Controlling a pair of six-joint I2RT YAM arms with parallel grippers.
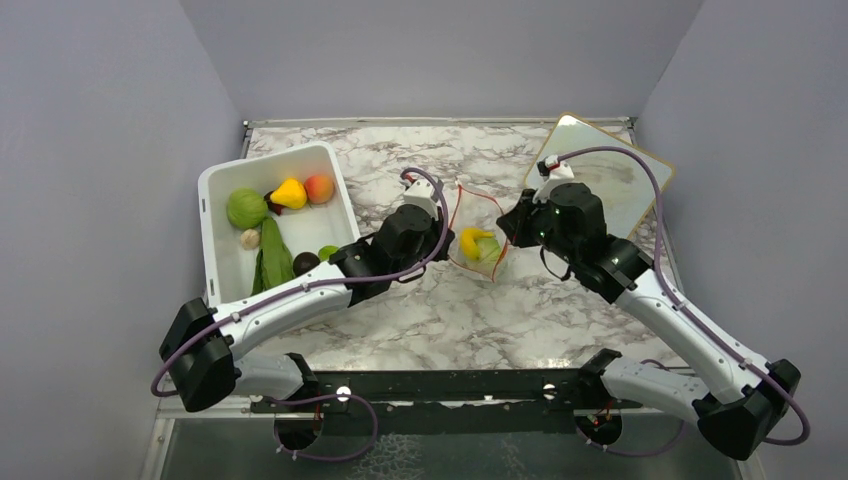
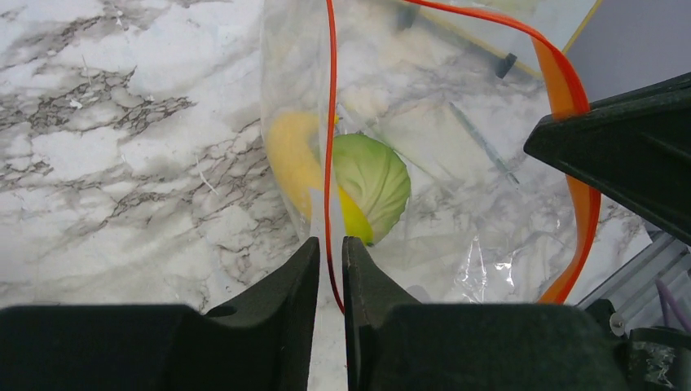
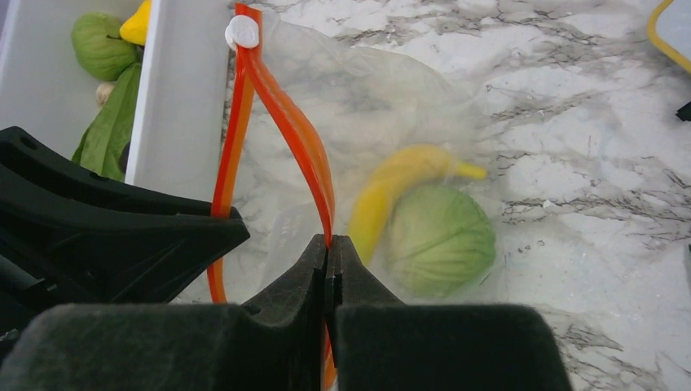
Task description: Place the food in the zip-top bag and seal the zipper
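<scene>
The clear zip top bag (image 1: 478, 210) stands mouth-open between my grippers, with a banana (image 1: 472, 240) and a cabbage (image 1: 488, 250) inside. My left gripper (image 1: 446, 240) is shut on one red-edged side of the bag's mouth, the thin strip running into its fingertips (image 2: 356, 269) in the left wrist view. My right gripper is shut on the opposite red edge, which runs down between its fingertips in the right wrist view.
A white bin (image 1: 208, 240) with a pepper, peach, greens and other produce stands at the left. A board with a yellow edge (image 1: 630, 190) lies at the back right. The front of the marble table is clear.
</scene>
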